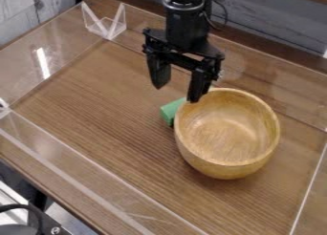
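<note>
My black gripper [181, 72] hangs in the upper middle, open, with its two fingers spread above the table. Below it to the right sits a large tan oval bowl [227, 143]. A small green object [170, 111] lies against the bowl's left rim, partly hidden by it, just below my gripper.
A clear plastic container [105, 19] stands at the upper left. The wooden table [90, 124] is clear on the left and in front. A black cable or part [19, 220] shows at the lower left edge.
</note>
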